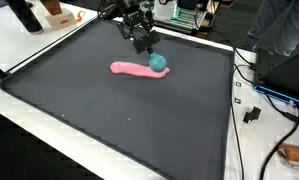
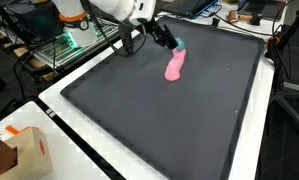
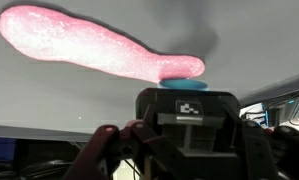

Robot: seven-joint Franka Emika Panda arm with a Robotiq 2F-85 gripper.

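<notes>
A long pink object [image 1: 135, 69], wide at one end and narrow at the other, lies on the dark tabletop. Close to its narrow end is a round teal object [image 1: 158, 63], which overlaps that end in exterior view 1. My gripper is shut at the teal object, reaching it from the far side. Only slivers of teal [image 3: 184, 84] show around the dark fingers in the wrist view, so the exact grip is hidden. In exterior view 2 the pink object [image 2: 175, 66] extends toward the camera from the teal object [image 2: 180, 45].
Wide, bare tabletop [image 1: 139, 115] lies in front of the objects and to both sides. Cables and equipment crowd the area beyond the table's edges. A dark laptop [image 2: 199, 8] stands past the far edge in exterior view 2.
</notes>
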